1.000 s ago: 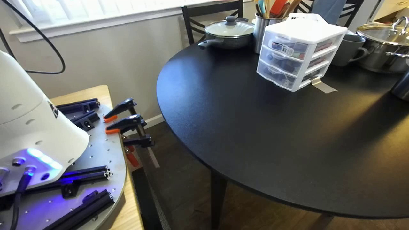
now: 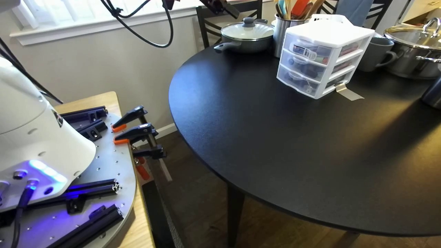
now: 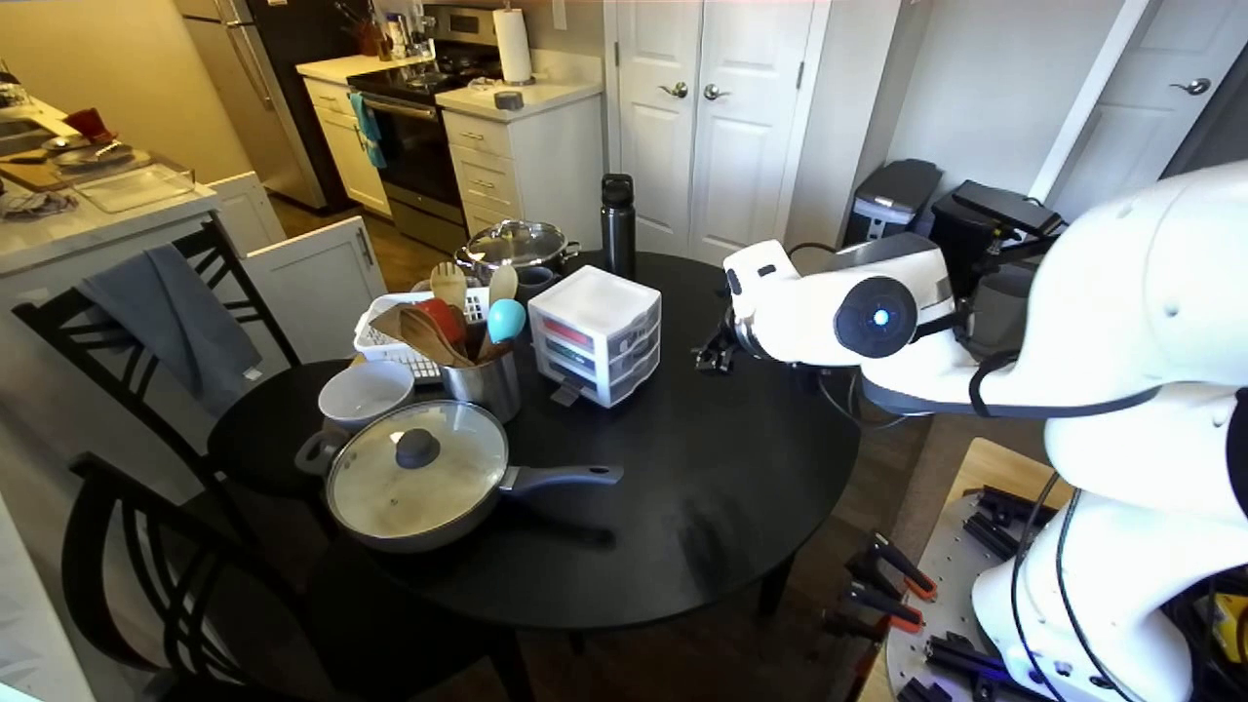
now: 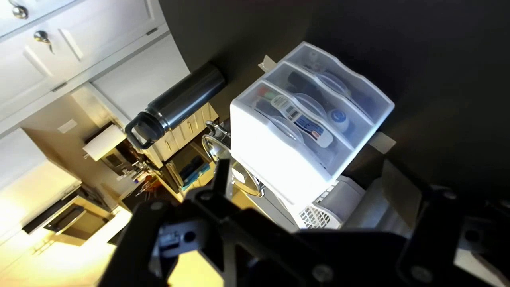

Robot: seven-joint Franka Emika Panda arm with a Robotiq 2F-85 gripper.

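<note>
A small white drawer unit (image 3: 599,333) with three clear drawers stands on the black round table (image 2: 264,136). Its drawers look shut. Seen from the wrist, the clear drawer fronts (image 4: 313,112) show a glue bottle and other small items inside. My gripper is open, its two dark fingers (image 4: 221,179) spread wide with nothing visible held. In exterior view 2 the gripper (image 3: 715,353) hangs over the table, to the right of the drawer unit and apart from it. Only a dark part of the gripper (image 2: 223,7) enters the top of exterior view 1.
Close to the unit are a utensil holder (image 3: 486,386), a lidded pan (image 3: 415,474), a steel pot (image 2: 417,49), a grey mug (image 2: 375,53) and a black bottle (image 3: 617,226). Tape strips (image 2: 349,91) stick out at the unit's base. Much of the tabletop is bare.
In exterior view 1, the arm's cable has swung rightward, and a dark part of the gripper has come into view at the top. The drawer unit and table items have not moved.
</note>
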